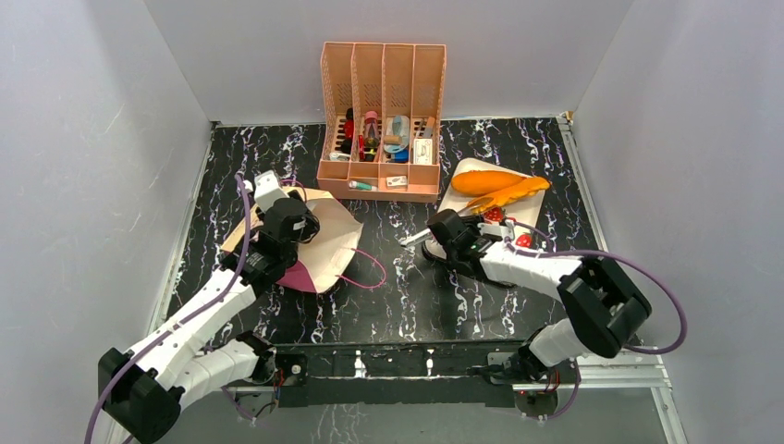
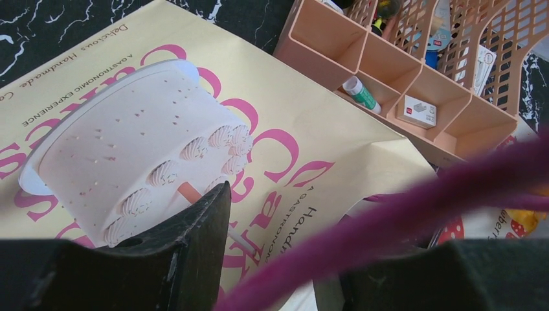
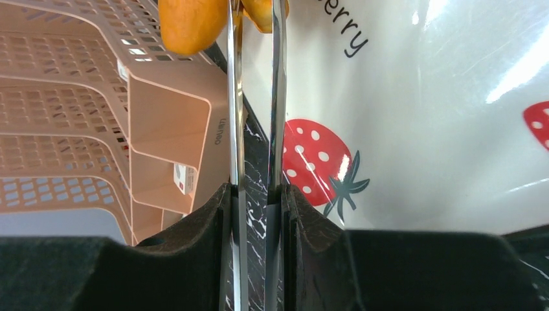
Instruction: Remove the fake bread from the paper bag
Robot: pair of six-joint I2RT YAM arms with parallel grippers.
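The paper bag (image 1: 328,250) lies on the left of the table with pink handles; its printed side fills much of the left wrist view. My left gripper is low over it with fingers apart, a blurred pink handle crossing in front. Two orange fake breads (image 1: 485,182) lie on the strawberry tray (image 3: 440,97) at the right. My right gripper has silver tongs between its fingers, lengthwise, with the tongs' far tips at orange bread.
A peach organizer (image 1: 379,176) with small items stands at the back centre. The dark marble table is clear at front centre, between bag and tray.
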